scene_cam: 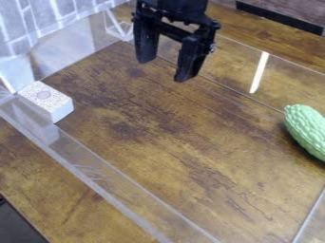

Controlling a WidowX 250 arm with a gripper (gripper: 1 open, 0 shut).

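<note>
My black gripper (168,57) hangs at the top centre of the camera view, open, its two fingers apart with nothing between them, over the bare wooden floor (178,142) of a clear-walled bin. A small white patterned box (46,101) lies at the left by the clear wall. A pale green bumpy vegetable-like object (305,131) lies at the right edge, partly out of frame. Both objects are apart from the gripper.
Clear plastic walls (102,180) border the wooden area. A grey-and-white brick-patterned backdrop (38,33) sits at the top left. The middle of the floor is free.
</note>
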